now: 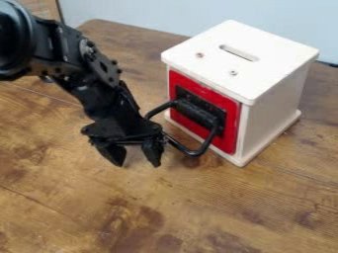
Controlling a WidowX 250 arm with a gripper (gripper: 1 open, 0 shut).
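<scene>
A white box with a slot in its top stands on the right, its red front panel carrying a black fitting with a looped black handle that sticks out toward the arm. My black gripper hangs low over the wooden table, left of the handle and close to it, fingers open with nothing seen between them. Whether it touches the handle cannot be told.
The wooden table is clear in front and to the left. A white wall runs behind it.
</scene>
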